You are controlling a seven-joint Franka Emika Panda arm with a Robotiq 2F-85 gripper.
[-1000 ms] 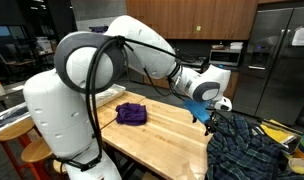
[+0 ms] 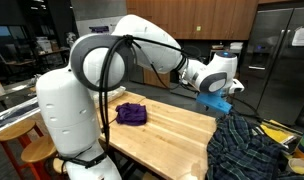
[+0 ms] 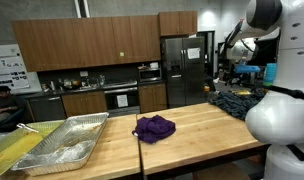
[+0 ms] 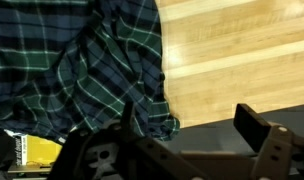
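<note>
A dark plaid cloth (image 2: 250,150) lies rumpled at the right end of the wooden table (image 2: 174,130). Seen from the wrist, the cloth (image 4: 82,70) fills the left side, its folds running down to a corner near the table edge. My gripper is open above that edge, its fingers wide apart and nothing held between them. A bunched purple cloth (image 2: 132,114) rests farther left on the table; in exterior view 2 the purple cloth (image 3: 154,128) lies near the table's left edge.
Beyond the plaid cloth, a yellow object (image 2: 279,134) and other items crowd the right side. Foil trays (image 3: 67,140) stand left of the table in exterior view 2. Bare wood lies between the two cloths.
My arm's wrist has risen and shifted slightly to the right, away from the tabletop. Both cloths look about the same as before.
</note>
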